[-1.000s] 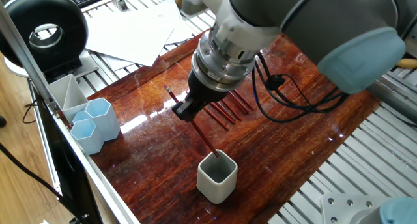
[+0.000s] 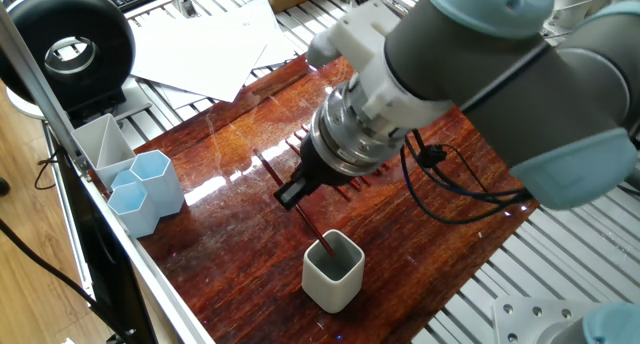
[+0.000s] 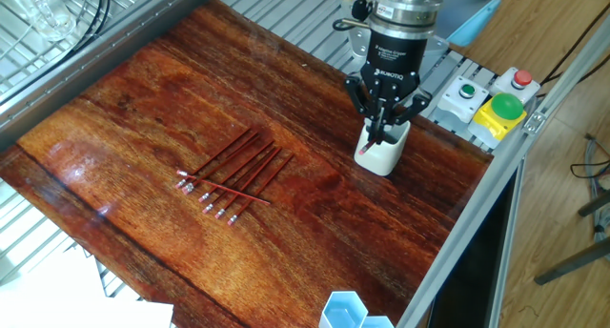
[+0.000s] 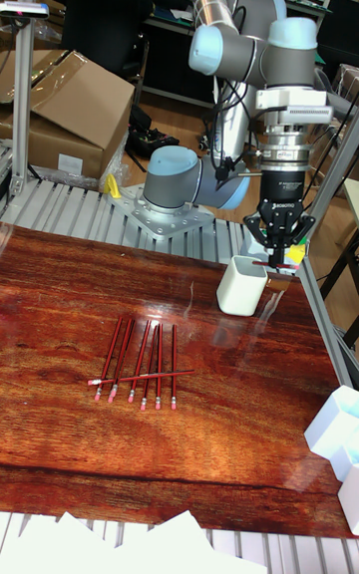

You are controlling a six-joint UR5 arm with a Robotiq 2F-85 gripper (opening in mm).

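Note:
My gripper (image 2: 291,193) is shut on a dark red pencil (image 2: 316,230), which slants down to the right in exterior view 1. The pencil's lower end appears inside the mouth of the white square cup (image 2: 333,284); how deep it reaches is hard to tell. In exterior view 2 the gripper (image 3: 377,128) overlaps the cup (image 3: 383,154) and hides part of its opening. Exterior view 3 shows the cup (image 4: 242,289) upright, with the gripper (image 4: 280,251) above and to its right. Several red pencils (image 3: 233,178) lie on the wooden table, one crossing the others.
Light blue hexagonal holders (image 2: 150,189) stand at one table edge. White papers (image 2: 205,49) lie beyond the board. Emergency and push buttons (image 3: 500,113) sit past the cup in exterior view 2. Bare wood (image 3: 143,109) surrounds the loose pencils.
In exterior view 1 the arm and wrist have swung and tilted, while the held pencil's lower end has come further into the cup's mouth. The cup has stayed in place.

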